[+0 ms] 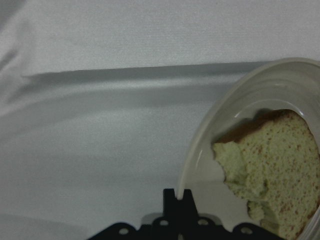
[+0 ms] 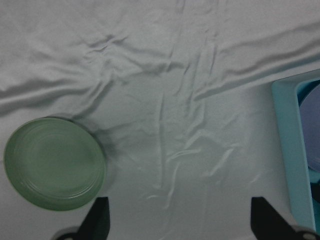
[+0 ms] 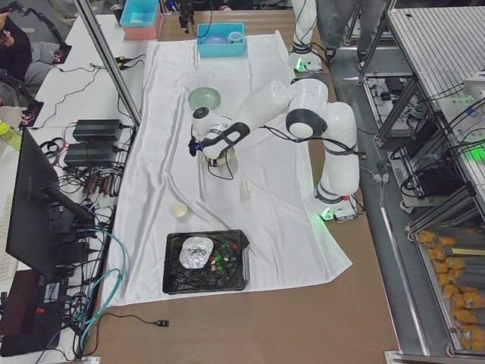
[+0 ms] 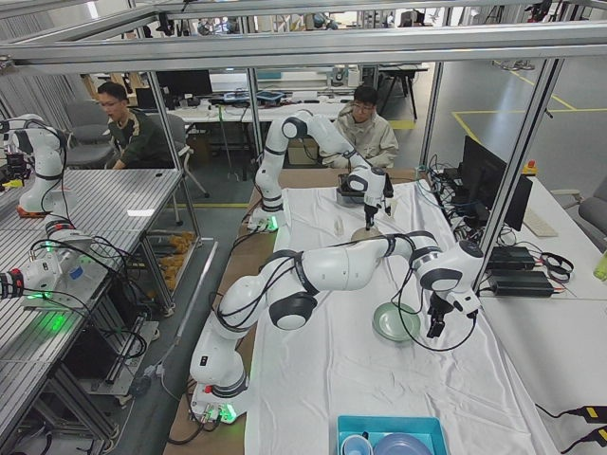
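Note:
A pale bowl (image 1: 197, 160) holds a torn slice of speckled bread (image 1: 272, 170). My left gripper is shut on the bowl's rim, at the bottom of the left wrist view. In the camera left view, that arm partly hides the bowl. My right gripper is open over the white cloth, between a green plate (image 2: 55, 162) and a blue bin (image 2: 289, 145), with nothing between its fingers.
A black tray (image 3: 174, 277) with foil and small pieces lies at one end of the cloth, near a cream cup (image 3: 179, 209). A monitor and cables border the cloth. Open cloth surrounds the green plate.

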